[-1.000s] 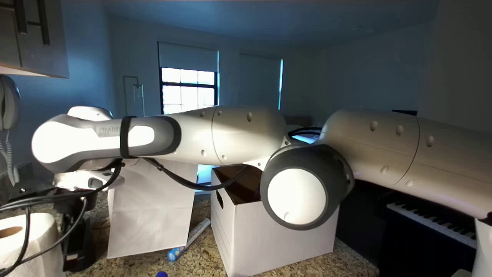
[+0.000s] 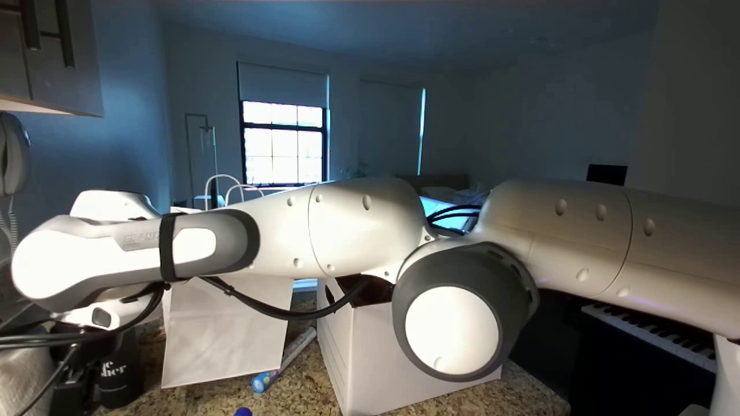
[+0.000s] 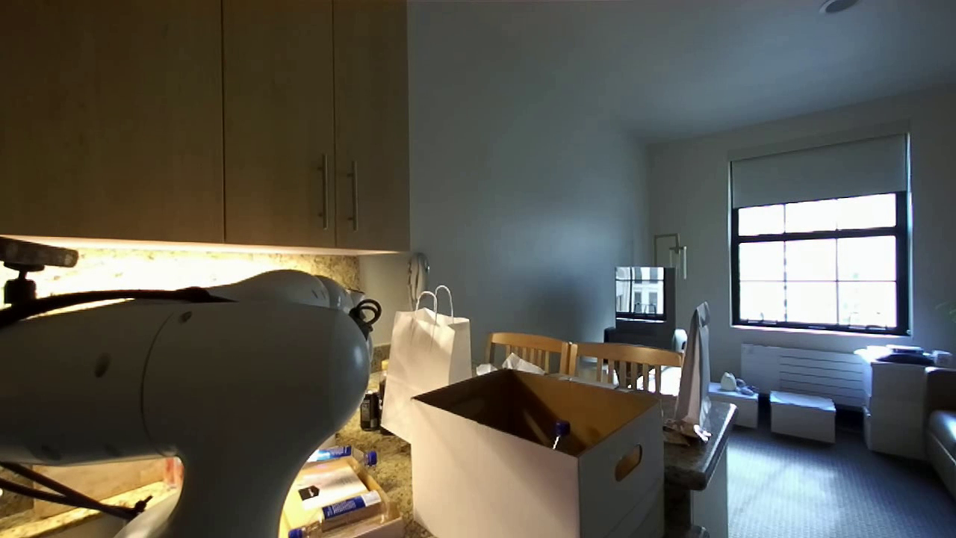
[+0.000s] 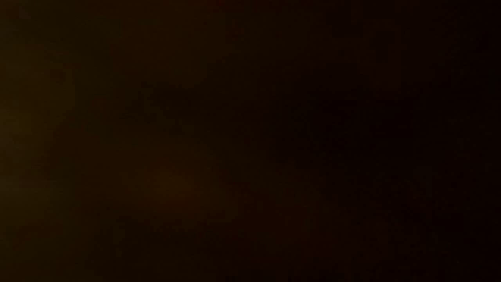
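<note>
My arm (image 2: 354,229) stretches leftwards across exterior view 1, above a white box and a white paper bag. At its far left end my gripper (image 2: 75,367) hangs low over the counter, among cables, a paper towel roll (image 2: 24,381) and a dark bottle (image 2: 114,374). Its fingers cannot be made out there, and the wrist view is almost wholly black. In exterior view 2 the arm's body hides the gripper. The open white box (image 3: 502,462) holds a bottle whose blue cap (image 3: 562,427) shows above the inside shadow.
A tray (image 3: 390,524) with several blue-labelled items lies left of the box. Behind it stands the paper bag (image 3: 430,359). A blue-and-white tube (image 2: 284,360) rests on the granite counter (image 2: 305,395) between bag and box. Cabinets (image 3: 269,134) overhang the counter.
The arm's far end has moved left and down, bringing the gripper lower beside the paper towel roll. The elbow has also sunk a little. Box, bag and tube have stayed put.
</note>
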